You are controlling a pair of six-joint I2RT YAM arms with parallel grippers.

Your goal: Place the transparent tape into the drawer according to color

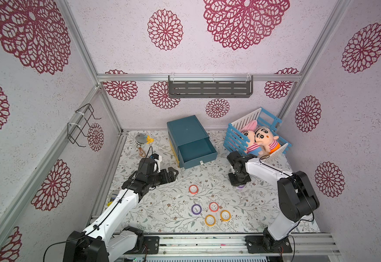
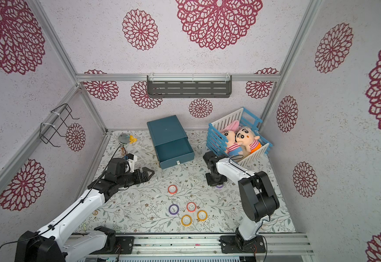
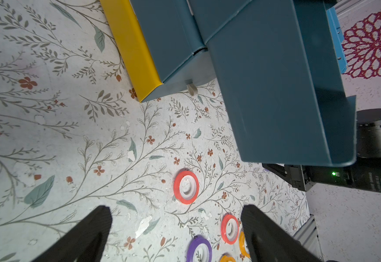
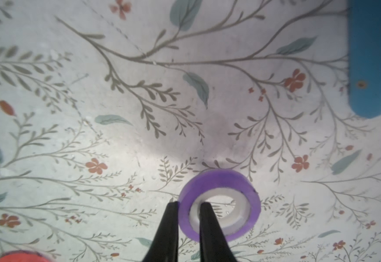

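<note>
The teal drawer unit (image 1: 186,131) has its drawer (image 1: 201,157) pulled out at the front, empty. A purple tape (image 4: 251,200) is held just off the table in my right gripper, whose narrowly parted fingertips grip the rim at its left side, one of them in the ring. My left gripper is open above the table, left of the drawer, nothing between its fingers. On the middle and front table lie another purple tape (image 1: 192,209), red tapes (image 1: 189,189) (image 2: 191,203) and orange tapes (image 1: 206,222) (image 2: 206,215).
A blue-and-white crate (image 1: 238,144) with plush dolls stands at the back right, close to my right gripper. A grey-yellow toy (image 1: 143,139) is at the back left. A shelf (image 1: 210,89) hangs on the back wall. The table's left-middle is mostly clear.
</note>
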